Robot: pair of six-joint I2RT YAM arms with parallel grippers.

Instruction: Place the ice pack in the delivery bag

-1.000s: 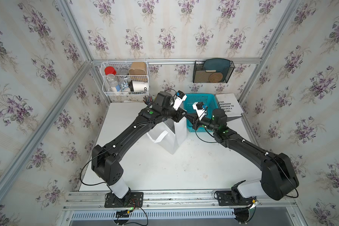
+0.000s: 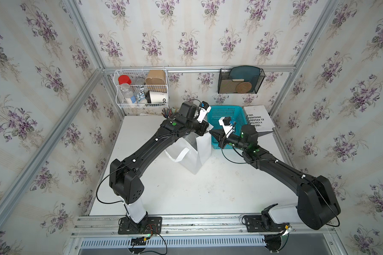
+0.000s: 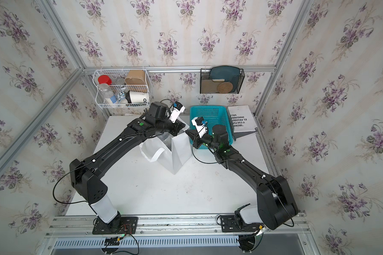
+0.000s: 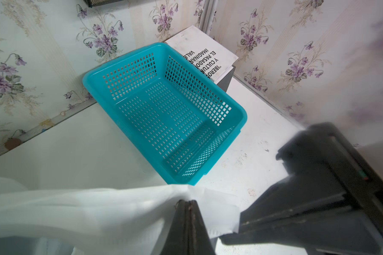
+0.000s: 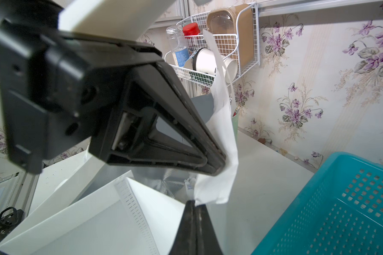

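The white delivery bag (image 2: 195,159) stands open on the table, left of centre. My left gripper is shut over the bag's upper right edge, and a white flap (image 4: 115,212) stretches across behind its tips. Close by on the right, my right gripper is also shut. The lower corner of the white flap (image 5: 219,182) meets its tips; whether it is pinched there cannot be told. Inside the bag, clear plastic with a small label (image 5: 189,184) shows partly; I cannot tell if it is the ice pack.
An empty turquoise basket (image 4: 161,114) sits behind and right of the bag. A white printed box (image 2: 259,118) stands beyond it. The wire shelf (image 2: 141,87) hangs at the back left. The table's front (image 2: 191,195) is clear.
The left elbow has shifted right and slightly forward. My right gripper has moved a little downward in the top left view, and a bit of white flap now shows between the two grippers.
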